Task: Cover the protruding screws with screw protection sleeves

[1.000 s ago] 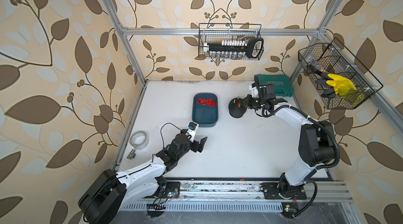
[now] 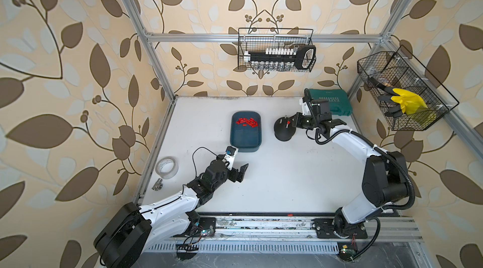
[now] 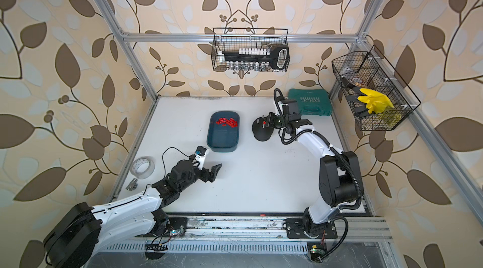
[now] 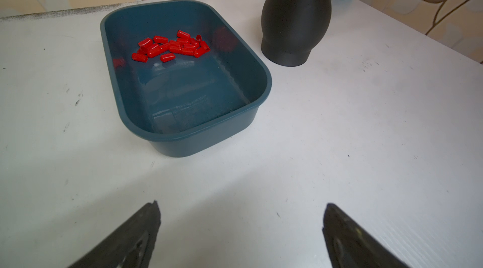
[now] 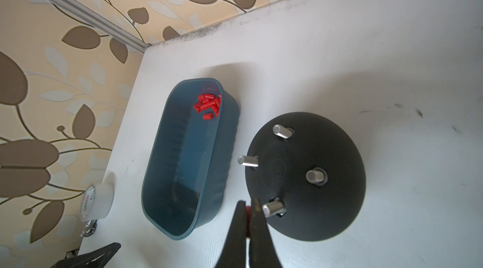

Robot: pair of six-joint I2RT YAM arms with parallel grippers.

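Observation:
A black dome (image 5: 307, 202) carries protruding silver screws (image 5: 317, 177); the four seen in the right wrist view look bare. Beside it a teal tray (image 5: 181, 157) holds several red sleeves (image 5: 206, 107). My right gripper is over the dome's near-left edge by a screw, shut on a small red sleeve, mostly hidden behind the fingers. My left gripper stands open over the bare table in front of the tray, with nothing between its fingers.
A green case (image 2: 329, 98) lies at the back right. A tape roll (image 2: 166, 166) sits at the left edge. Wire baskets (image 2: 275, 51) hang on the frame. The front and right of the table are otherwise clear.
The right arm has shifted slightly, its elbow rightward and lower, with the gripper still at the dome. The left arm has not moved.

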